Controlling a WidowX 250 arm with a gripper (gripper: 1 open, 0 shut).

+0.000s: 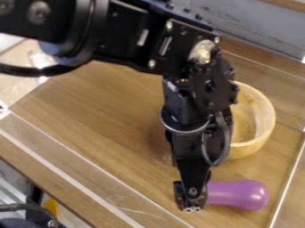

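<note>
A purple toy eggplant (241,195) lies on the wooden surface at the lower right. My black gripper (191,198) points down at the eggplant's left end, its fingertips low beside it and partly covering that end. The fingers are open as far as shows, though they are seen side-on. Behind the gripper stands a beige bowl (255,120), partly hidden by the arm.
The wooden board (89,120) is clear to the left of the arm. Taped lines run along its front and right edges. A grey wall (226,22) is at the back, and cables and metal parts show at the lower left corner.
</note>
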